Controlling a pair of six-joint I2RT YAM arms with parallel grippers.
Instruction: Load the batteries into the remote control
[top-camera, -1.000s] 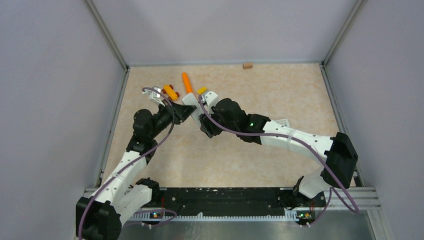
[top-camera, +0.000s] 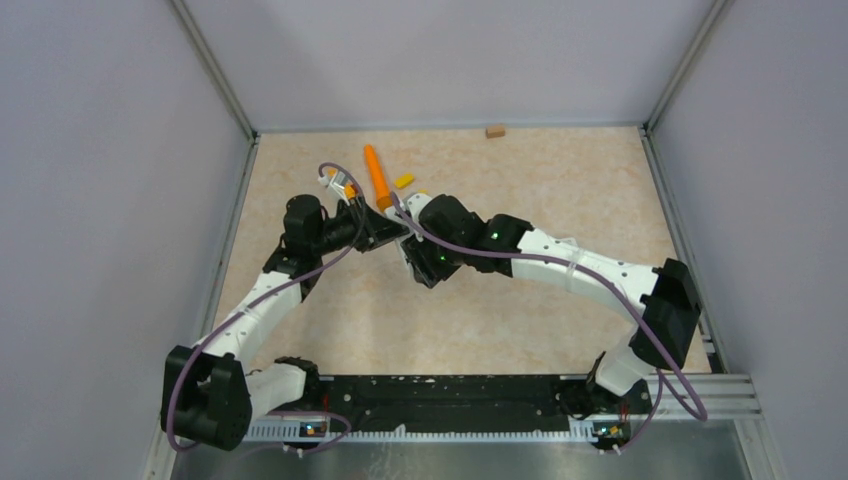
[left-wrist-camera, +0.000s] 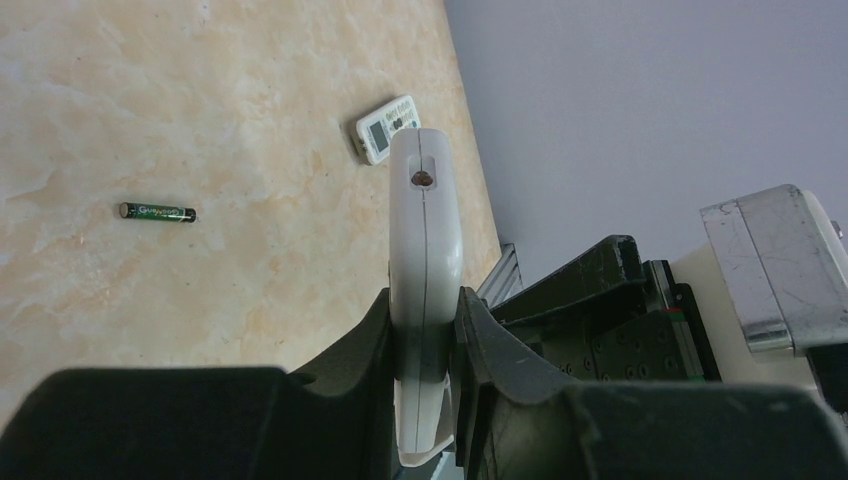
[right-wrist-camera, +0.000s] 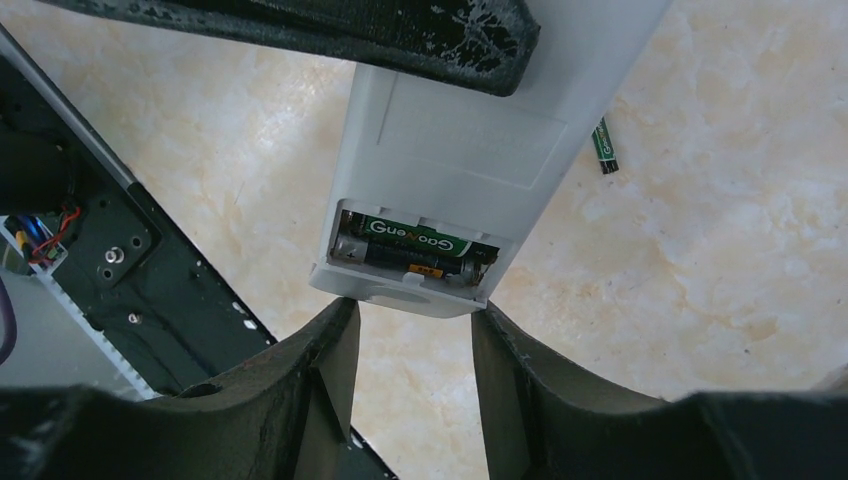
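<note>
The white remote is held upright in the left wrist view, with my left gripper shut on it. In the right wrist view its back shows an open compartment with a green battery and a dark battery in it. My right gripper has its fingertips at the remote's end, by the compartment, shut on it. A loose green battery lies on the table. From above, both grippers meet at the remote in the centre of the table.
A small white device lies on the table. An orange tube, a yellow block and a wooden block are toward the back. The front middle of the table is clear.
My left gripper has moved right and down in the top view with the remote. My right arm has shifted slightly, its gripper a little toward the front.
</note>
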